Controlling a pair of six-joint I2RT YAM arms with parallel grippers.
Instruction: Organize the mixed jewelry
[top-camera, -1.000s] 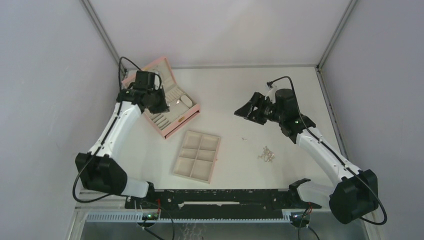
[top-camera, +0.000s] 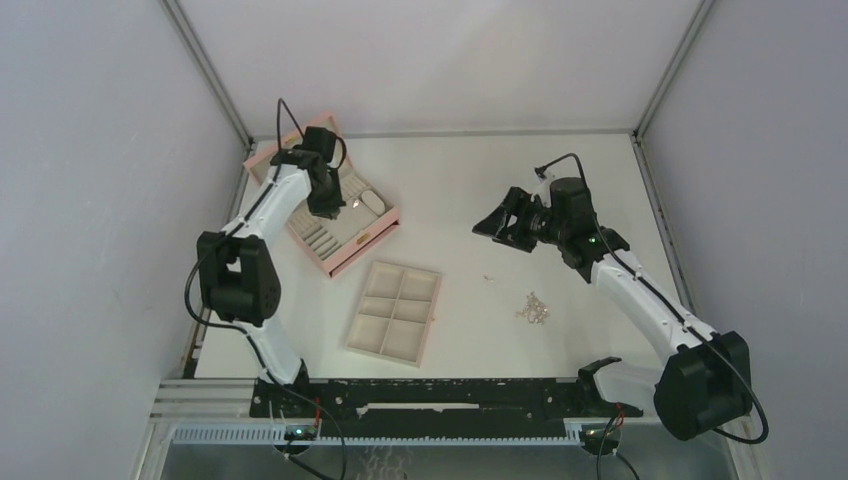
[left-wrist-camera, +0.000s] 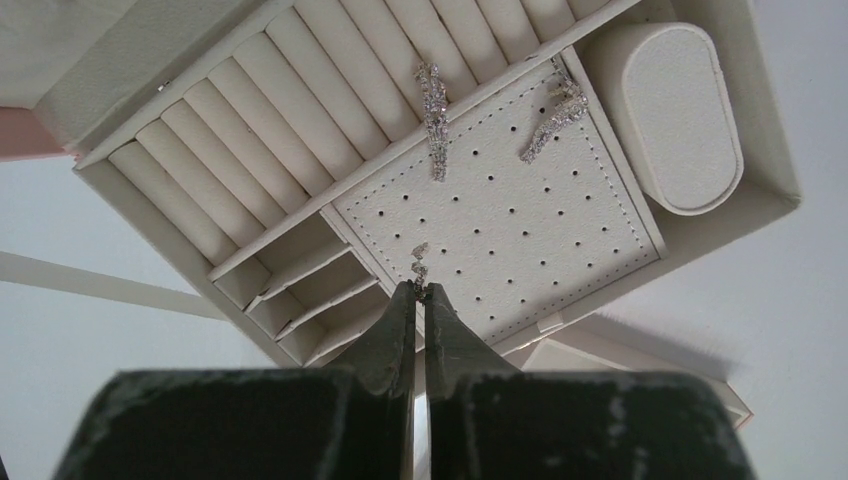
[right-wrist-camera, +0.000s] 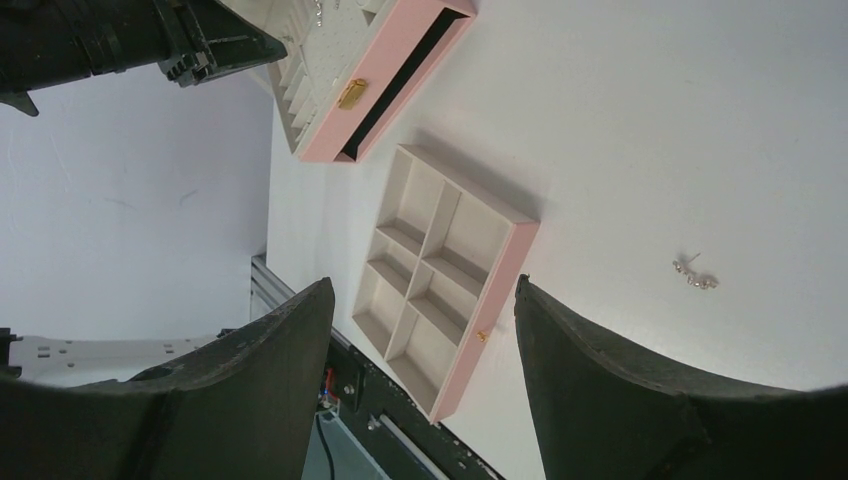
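The open pink jewelry box (top-camera: 366, 236) stands at the back left. In the left wrist view its perforated panel (left-wrist-camera: 590, 215) bears one sparkly earring (left-wrist-camera: 556, 125) near its far corner; another earring (left-wrist-camera: 436, 122) lies across the divider between ring rolls and panel. My left gripper is over the panel's near edge, shut on a small sparkly earring (left-wrist-camera: 419, 262) that sticks out past its tips. My right gripper stands open and empty above the table. A small piece of jewelry (right-wrist-camera: 695, 275) lies alone on the white table, and a small pile of jewelry (top-camera: 535, 309) sits to the right.
A beige divided tray (top-camera: 396, 312) with a pink front lies empty in front of the box. Beside the panel, a padded cushion (left-wrist-camera: 682, 120) occupies the box's end compartment. The table's back middle is clear.
My left arm has swung in from the left, and its gripper has shifted slightly right over the box. My right arm has hardly moved.
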